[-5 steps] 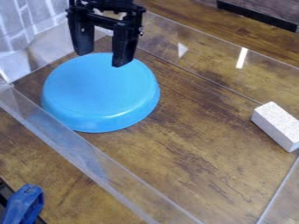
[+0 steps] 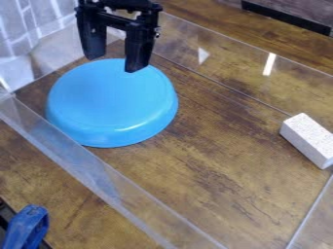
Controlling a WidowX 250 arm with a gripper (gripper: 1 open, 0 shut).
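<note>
My black gripper [image 2: 116, 49] hangs at the top left, its two fingers spread apart with nothing visible between them. Below and slightly behind its tips lies a round, bright blue disc [image 2: 112, 105], like an upturned plate or lid, on the wooden surface. A white speckled block [image 2: 309, 140] lies at the right side, well apart from the gripper.
Clear plastic walls [image 2: 104, 185] border the wooden floor [image 2: 215, 165], whose middle and right are mostly free. A blue object [image 2: 26, 230] sits outside the wall at the lower left. Crumpled translucent material [image 2: 29, 34] is at the upper left.
My gripper has shifted very slightly upward. The disc and block look unmoved.
</note>
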